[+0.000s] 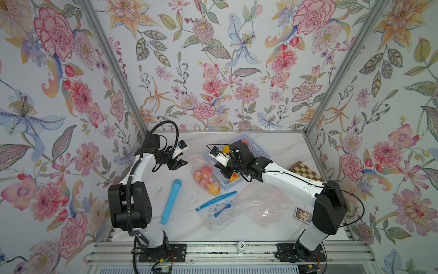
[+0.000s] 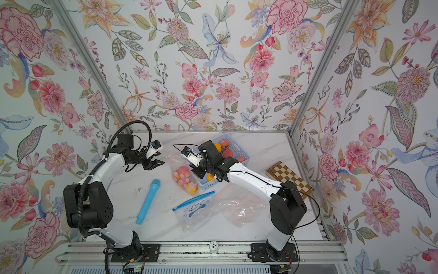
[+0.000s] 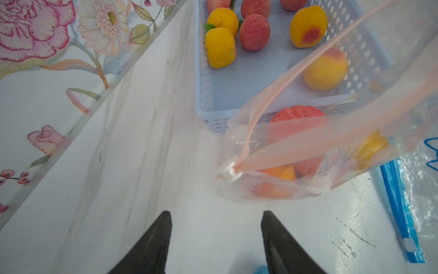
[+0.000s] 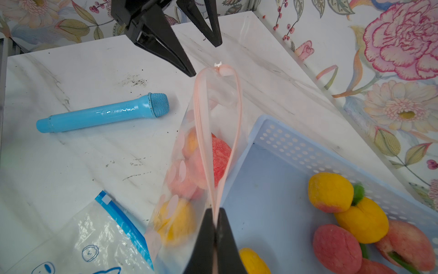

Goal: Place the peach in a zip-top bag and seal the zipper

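Observation:
A clear bag with a pink zipper strip point(image 4: 236, 132) hangs upright beside the basket, with red and yellow-orange fruit, apparently peaches point(image 4: 220, 157), inside. My right gripper is shut on the bag's zipper edge at the end over the basket. From there to the far end the two pink strips bow apart, so the mouth gapes along that stretch. They meet again at a whitish zipper end point(image 3: 229, 170). Just beyond this end my left gripper stands open, empty and apart from the bag.
A pale blue basket point(image 3: 204, 68) with several fruits stands beside the bag. A blue-zipped bag point(image 4: 123, 223) and another clear bag point(image 1: 269, 210) lie in front. A blue microphone point(image 4: 100, 114) lies at left; a checkered board point(image 1: 303, 171) is at right. Bare table lies behind the left gripper, with the microphone and the fruit bag close by it.

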